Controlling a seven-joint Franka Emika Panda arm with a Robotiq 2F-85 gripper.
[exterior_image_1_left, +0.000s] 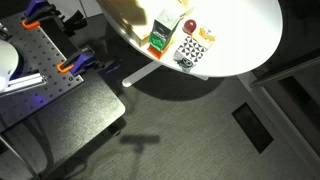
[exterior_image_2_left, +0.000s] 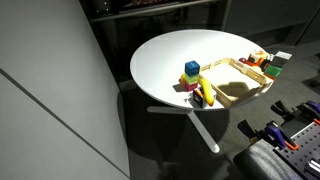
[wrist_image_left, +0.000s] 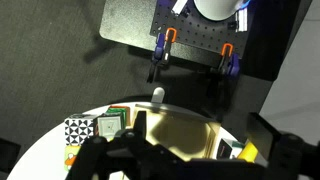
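Note:
In the wrist view my gripper stands open, its two dark fingers far apart with no object visible between them. A shallow wooden tray lies below, near the table's edge, partly hidden by the fingers. To its left are a green-and-white box and a black-and-white checkered cube. A yellow banana-like thing shows by the right finger. In exterior view 2, a blue-topped stack of coloured blocks stands beside the banana. Neither exterior view shows my gripper.
The round white table has wide bare space behind the tray. A dark red ball and an orange-patterned cube lie near the checkered cube. Orange clamps stand on the base platform, with open floor between it and the table.

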